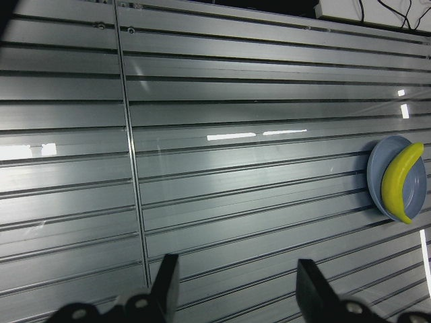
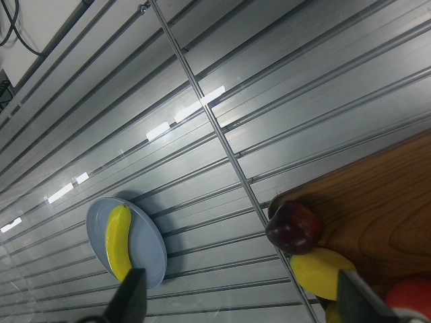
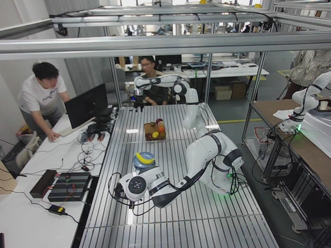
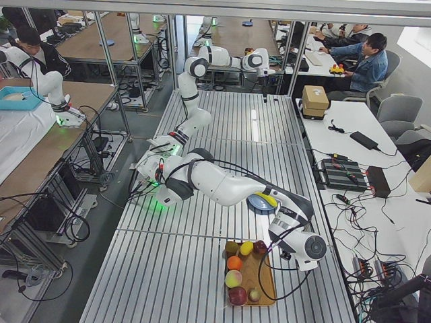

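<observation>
A yellow banana lies on a blue plate on the slatted metal table. A wooden tray holds several fruits, including a dark red one, a lemon, an orange and apples. My left gripper hangs over bare slats, its fingers apart with nothing between them; the plate is to its upper right in the left wrist view. My right gripper is above the table between plate and tray, fingers apart and empty.
The slatted table is mostly clear around plate and tray. A white side desk with electronics, cables and a monitor runs along one side, where a person stands. Aluminium frame beams cross overhead.
</observation>
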